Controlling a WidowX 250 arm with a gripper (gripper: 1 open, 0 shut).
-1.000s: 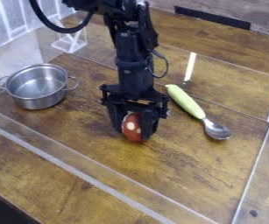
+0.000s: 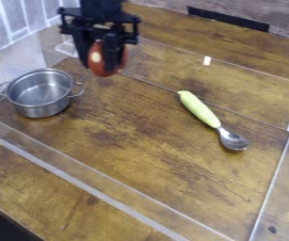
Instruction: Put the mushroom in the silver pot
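The mushroom (image 2: 103, 62), reddish with a pale patch, is up in the air, and my gripper (image 2: 100, 56) is shut on it. Blur from motion softens the arm and fingers. Below and to the left of them stands the silver pot (image 2: 40, 93), upright with two side handles. The mushroom is right of the pot in the picture, apart from it. The visible part of the pot's inside looks empty.
A silver spoon with a pale green handle (image 2: 199, 108) lies to the right, with its bowl (image 2: 232, 139) at the lower end. White lines cross the wooden table (image 2: 134, 160). The middle and front of the table are clear.
My gripper has risen from the table and moved left and back with the mushroom in it. The pot and the spoon have stayed in place.
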